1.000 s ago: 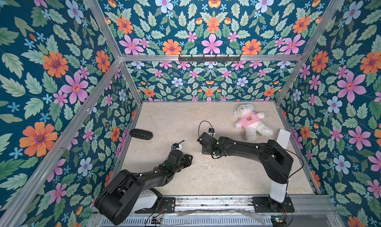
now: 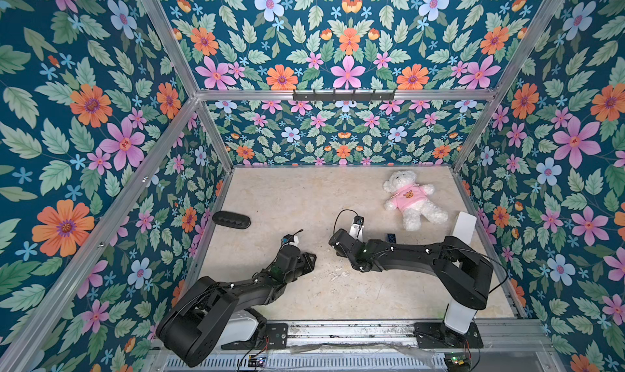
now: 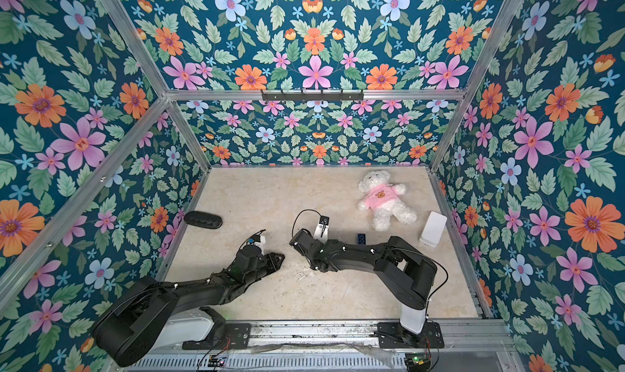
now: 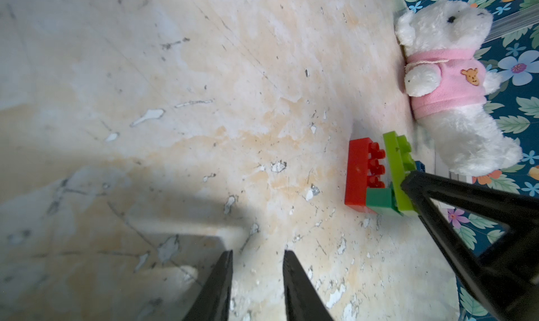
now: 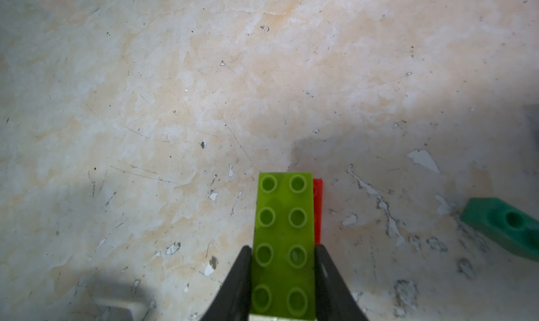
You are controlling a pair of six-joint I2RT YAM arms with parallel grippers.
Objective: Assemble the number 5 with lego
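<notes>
In the right wrist view my right gripper has its fingers either side of a lime green brick [image 5: 284, 217], above or against a red brick [image 5: 317, 208]; whether they grip is unclear. A teal brick [image 5: 499, 225] lies to the right. The left wrist view shows the red brick [image 4: 357, 172], lime brick [image 4: 397, 161] and teal brick [image 4: 380, 200] close together beside the right gripper's black body. My left gripper is open, low over bare table, with nothing between its fingers.
A white teddy [image 2: 416, 206] lies back right, near a white block [image 3: 433, 228] and a small dark blue brick [image 3: 361, 239]. A black oblong case [image 2: 231, 219] lies far left. The back middle is clear.
My right arm has moved a little to the right and toward the front in the top left view. The left arm is nearly unchanged.
</notes>
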